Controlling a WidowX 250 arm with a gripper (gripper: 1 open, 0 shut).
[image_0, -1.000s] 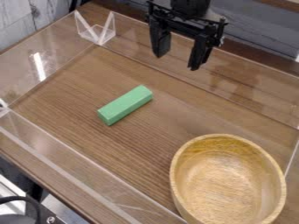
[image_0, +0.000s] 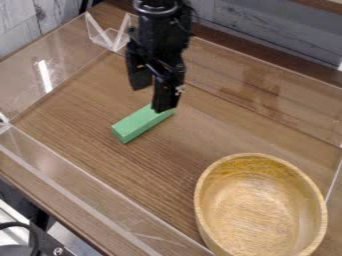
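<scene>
A green block (image_0: 140, 123) lies on the wooden table in the middle left. My black gripper (image_0: 152, 88) hangs just above it and slightly to the right, with its fingers pointing down and apart, covering part of the table behind. It appears open, with nothing visible between the fingers.
A large pale yellow oval bowl (image_0: 261, 205) stands at the lower right. The back and right of the wooden table (image_0: 254, 100) are otherwise clear. Pale walls or rims run along the left and back edges, and a dark cable shows at the lower left.
My gripper has moved from the back centre-right toward the left and forward, down over the green block. The block and bowl look unmoved.
</scene>
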